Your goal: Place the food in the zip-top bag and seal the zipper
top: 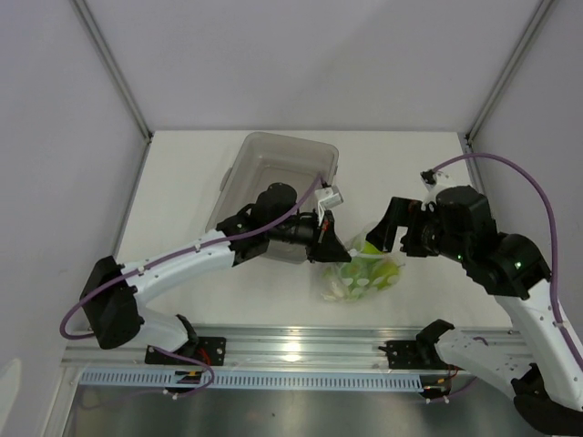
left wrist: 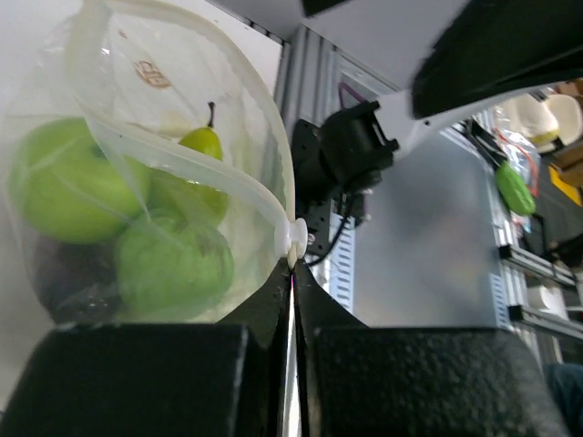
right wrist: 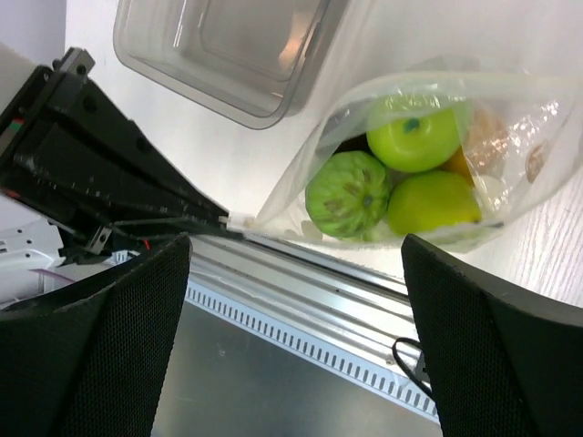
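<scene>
The clear zip top bag (top: 337,287) stands on the table with its mouth gaping. Green food pieces lie inside: in the right wrist view a ridged green one (right wrist: 348,193), a green apple (right wrist: 417,141) and a yellow-green piece (right wrist: 433,204). My left gripper is shut on the corner of the bag's zipper rim (left wrist: 273,205). My right gripper stands open over the bag's other side. Nothing is held between its fingers, and the rim passes beyond them.
An empty clear plastic bin (top: 273,173) sits at the back left of the bag, partly behind my left arm. A metal rail (top: 291,337) runs along the table's front edge. Bare table lies to the right and far back.
</scene>
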